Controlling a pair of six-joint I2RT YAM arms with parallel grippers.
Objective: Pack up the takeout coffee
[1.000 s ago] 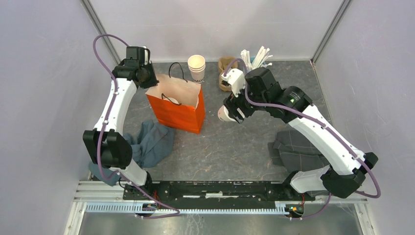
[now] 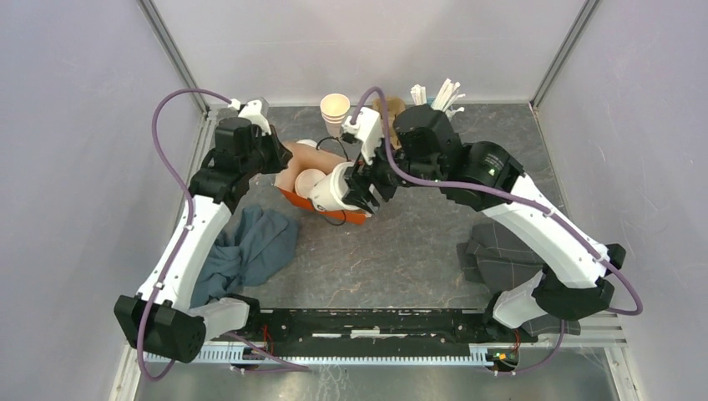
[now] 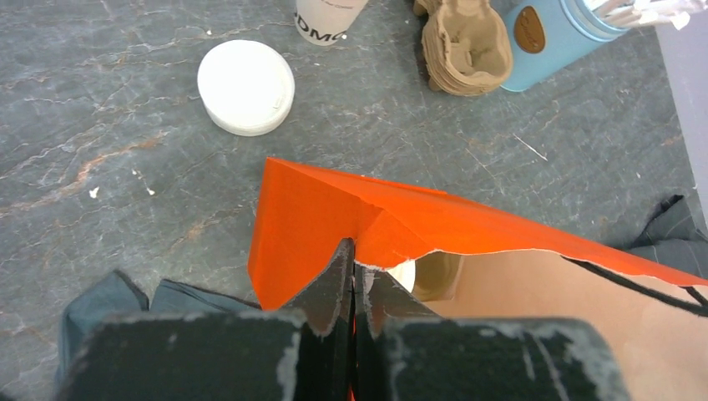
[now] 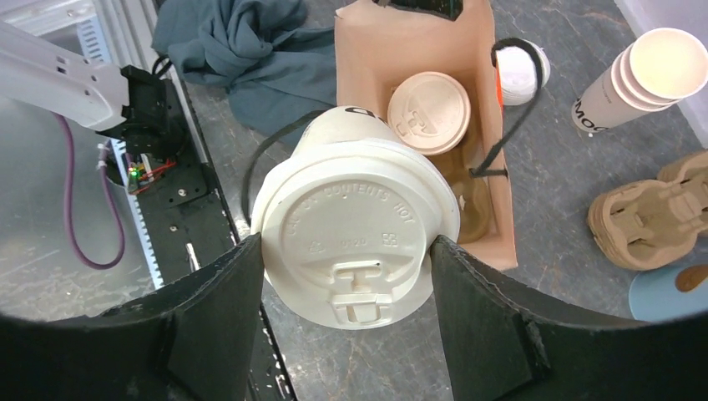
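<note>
An orange paper bag [image 2: 355,216] with black cord handles is tipped, its mouth toward the right arm. My left gripper is shut on the bag's rim at one corner. Inside the bag stands a lidded cup [image 4: 430,113], with an empty cardboard carrier slot beside it. A second lidded white cup [image 2: 329,191] lies tilted in my right gripper, which is shut around it near the lid. In the top view this cup's base reaches over the bag's opening, while its lid end stays outside.
Stacked empty cups [image 2: 335,107], a white lid stack [image 3: 246,88], cardboard carriers [image 4: 651,217] and a blue straw holder [image 3: 555,42] stand behind the bag. Cloths lie left [image 2: 259,251] and right [image 2: 505,255]. The table's front middle is clear.
My right gripper has lifted the cup and carried it left to the bag's mouth. My left gripper has moved right and slightly toward the front, and the bag has tipped over from upright.
</note>
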